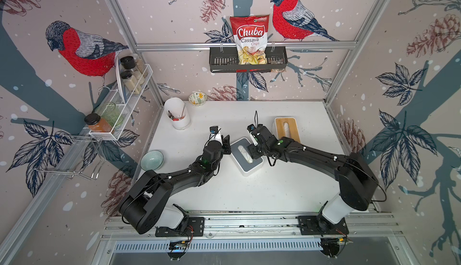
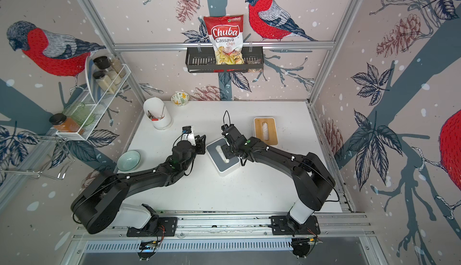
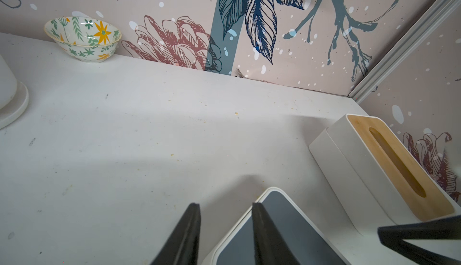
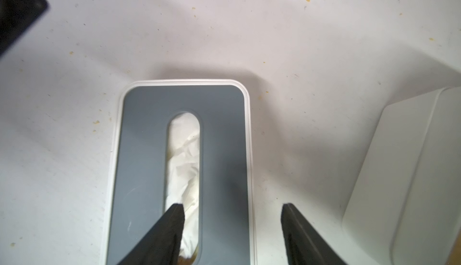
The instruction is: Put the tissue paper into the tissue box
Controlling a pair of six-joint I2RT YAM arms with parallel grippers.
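Note:
A white tissue box with a dark grey lid (image 4: 225,169) stands on the table between the arms. White crumpled tissue paper (image 4: 182,178) shows within the lid's long slot. My right gripper is over the box's right side with its fingers apart; nothing shows between them. Part of the lid is hidden behind that gripper in both top views. My left gripper hangs just left of the box, fingers apart and empty. Behind and to the right is a second white box with a wooden lid (image 1: 293,133), also slotted.
A white utensil holder (image 1: 177,113) and a patterned bowl (image 1: 197,98) stand at the back left. A green bowl (image 1: 151,160) sits at the left edge. Clear table lies in front of the grey-lidded box.

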